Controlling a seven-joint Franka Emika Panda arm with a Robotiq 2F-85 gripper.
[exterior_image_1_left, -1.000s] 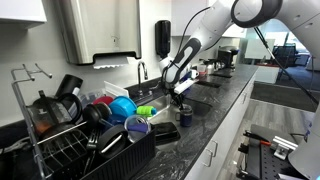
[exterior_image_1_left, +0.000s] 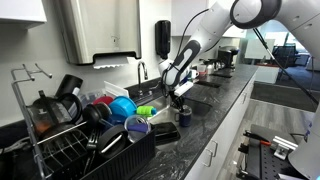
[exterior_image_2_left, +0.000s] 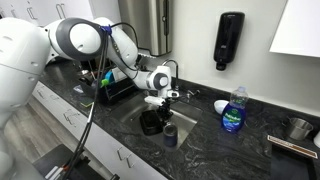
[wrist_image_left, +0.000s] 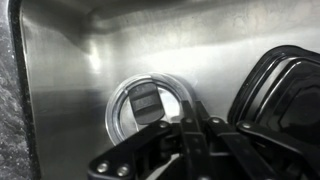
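A dark tumbler's round clear lid with a black slider (wrist_image_left: 147, 103) is in the wrist view, over the steel sink floor. My gripper is at its right edge, its black fingers close together and shut on the lid's rim; the exact grip is partly hidden by the fingers. Whether the tumbler touches the sink floor I cannot tell. In the second exterior view, the gripper (exterior_image_2_left: 166, 112) points down into the sink (exterior_image_2_left: 197, 135). The dark tumbler (exterior_image_2_left: 170, 135) is upright at the sink's front side, also seen as a tumbler (exterior_image_1_left: 186, 117) in the first exterior view.
A black container (wrist_image_left: 287, 95) lies in the sink to the right of the lid, close to the gripper. On the counter stand a blue soap bottle (exterior_image_2_left: 235, 111) and a metal cup (exterior_image_2_left: 298, 129). Colourful dishes fill a rack (exterior_image_1_left: 62, 130) left of the sink.
The gripper and forearm have shifted only slightly near the sink. The tumbler has shifted slightly with the gripper; the dishes have not moved.
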